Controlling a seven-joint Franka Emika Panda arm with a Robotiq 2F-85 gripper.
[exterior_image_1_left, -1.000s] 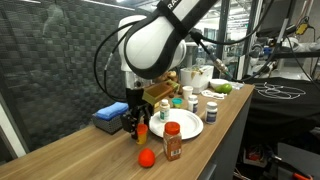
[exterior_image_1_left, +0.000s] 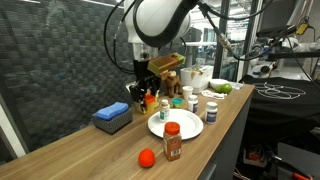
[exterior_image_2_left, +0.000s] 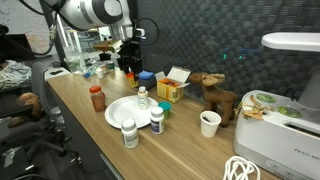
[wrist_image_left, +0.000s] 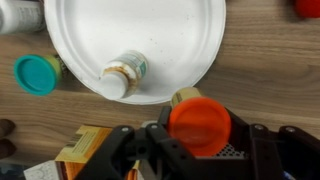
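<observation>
My gripper (exterior_image_1_left: 149, 103) is shut on a small bottle with an orange-red cap (wrist_image_left: 199, 126), held up beside the white plate (exterior_image_1_left: 176, 129). In the wrist view the cap fills the space between the fingers, and a bit of pale body (wrist_image_left: 184, 95) shows past it, near the plate's edge. From the second exterior view, the held bottle (exterior_image_2_left: 131, 80) looks red and yellow, close behind the plate (exterior_image_2_left: 122, 111). A white pill bottle (wrist_image_left: 124, 74) is on the plate near its rim. Much of the held bottle's body is hidden.
A red ball-like item (exterior_image_1_left: 146, 158) and a red-capped shaker (exterior_image_1_left: 172, 141) stand in front of the plate. Nearby are a teal-lidded jar (wrist_image_left: 37, 73), white bottles (exterior_image_2_left: 130, 133), an open box (exterior_image_2_left: 173, 84) and a toy animal (exterior_image_2_left: 214, 93). Table at the left (exterior_image_1_left: 80, 155) is clear.
My gripper has risen and moved to the right and back with the bottle, from low over the table near the red ball-like item to higher beside the plate. The other objects look unmoved.
</observation>
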